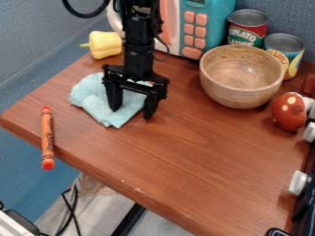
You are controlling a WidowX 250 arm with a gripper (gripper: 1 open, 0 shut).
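Note:
A black robot gripper (132, 101) hangs down at the upper middle of the camera view, low over a light blue cloth (88, 97) on the wooden table (185, 166). Its two fingers reach down to the cloth, one near its middle and one toward its right side. Whether anything is held between them is hard to tell.
An orange crayon (47, 138) lies at the left edge. A wooden bowl (240, 78), tomato cans (246, 28), a toy microwave (191, 23), a yellow object (103, 43) and a red round toy (288, 112) stand around. The front middle is clear.

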